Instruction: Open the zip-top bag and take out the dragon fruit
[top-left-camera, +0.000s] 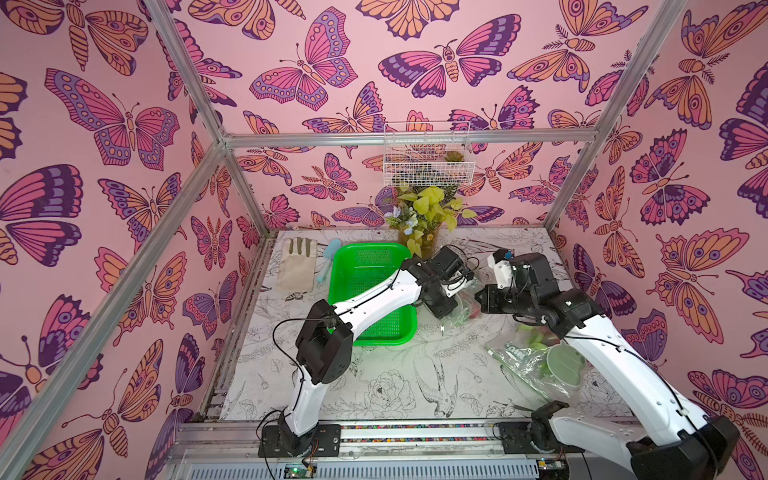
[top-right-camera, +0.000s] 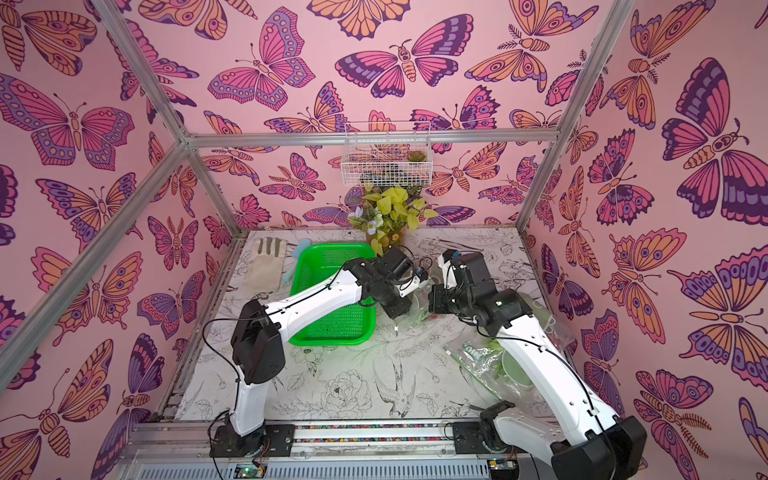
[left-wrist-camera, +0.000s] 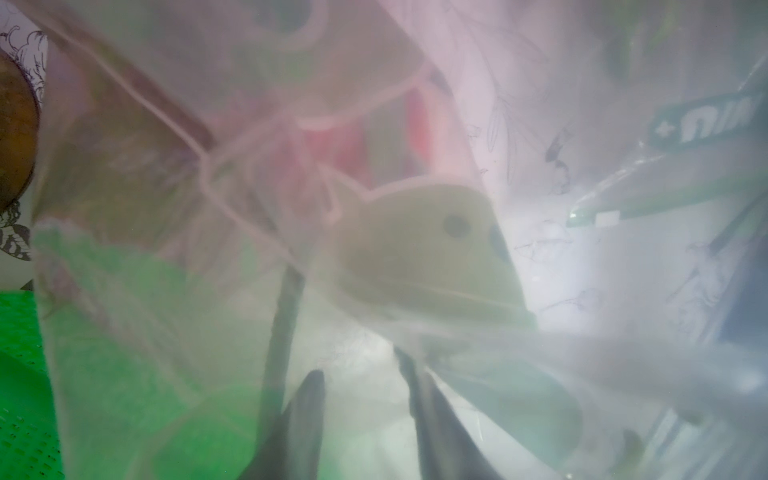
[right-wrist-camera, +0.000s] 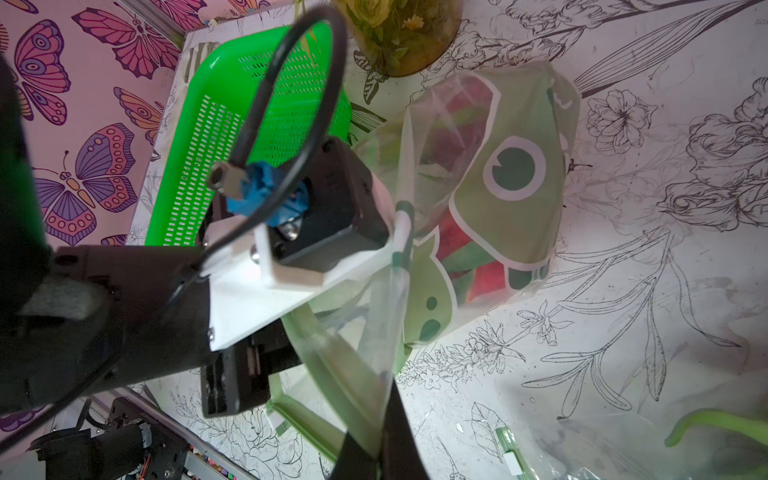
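The zip top bag (right-wrist-camera: 528, 200), clear with green printed shapes, lies between my grippers; pink-red dragon fruit (right-wrist-camera: 489, 281) shows through its wall. In the right wrist view, my right gripper is shut on the film and green strip at the bag's mouth. In the left wrist view, hazy film spreads in front of the lens. My left gripper appears through it, fingers apart, with no fruit between them. Whether its tips are inside the bag or just behind the film, I cannot tell. From above, the arms cover much of the bag (top-left-camera: 462, 313).
A green basket (top-left-camera: 334, 276) stands under the left arm. Behind it is a vase of flowers (top-left-camera: 424, 216). Other clear bags (top-left-camera: 516, 364) with green contents lie beneath the right arm. A glove (top-left-camera: 297, 268) rests at the far left. The front middle table is free.
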